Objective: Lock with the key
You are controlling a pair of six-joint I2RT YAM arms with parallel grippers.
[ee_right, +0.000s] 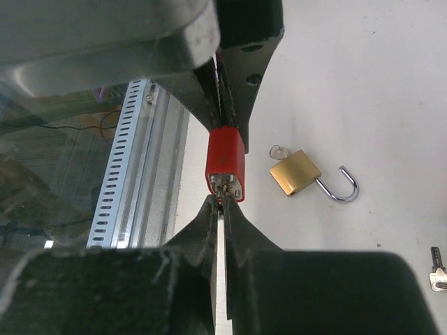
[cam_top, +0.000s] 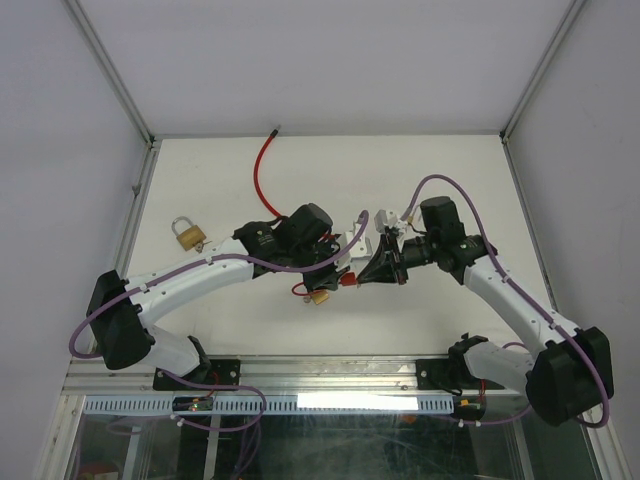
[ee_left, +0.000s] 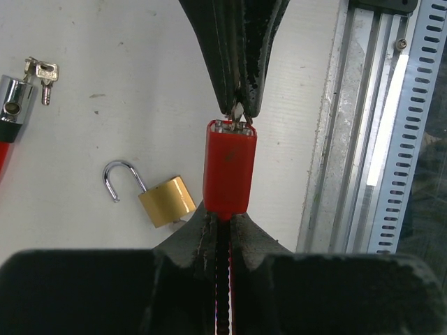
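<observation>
My left gripper is shut on a red lock body (ee_left: 229,167), held in the air near the centre. My right gripper is shut, its fingertips at the metal end of that red piece, where a small metal part shows; whether it is a key between them I cannot tell. An open brass padlock (ee_left: 167,202) lies on the table below. A red cable lock (cam_top: 258,180) stretches behind the left arm, with keys (ee_left: 47,73) by its cylinder in the left wrist view.
A second brass padlock (cam_top: 190,236) lies at the left of the white table. A loose key (ee_right: 438,279) shows at the right of the right wrist view. The metal rail (cam_top: 280,403) runs along the front edge.
</observation>
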